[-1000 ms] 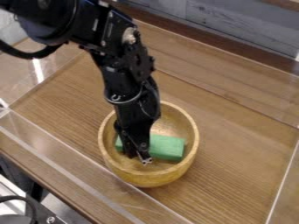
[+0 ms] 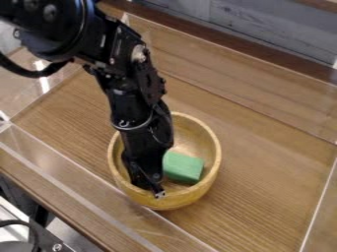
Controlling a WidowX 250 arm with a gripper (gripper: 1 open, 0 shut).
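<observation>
A yellow round bowl (image 2: 198, 191) sits on the wooden table in the camera view. In its right part rests a green block (image 2: 184, 167). The black gripper (image 2: 150, 187) reaches down into the bowl's front left, left of the block, with its fingers low by the bowl's wall. It looks shut; nothing shows clearly between its fingers, and part of the bowl is hidden behind the arm.
The wooden table (image 2: 263, 138) is clear to the right of and behind the bowl. A clear edge strip runs along the front left, with a dark cable beyond it at the lower left.
The arm and gripper have shifted left within the bowl over the last second. More of the bowl's left is now covered, and less of the green block shows than a second ago.
</observation>
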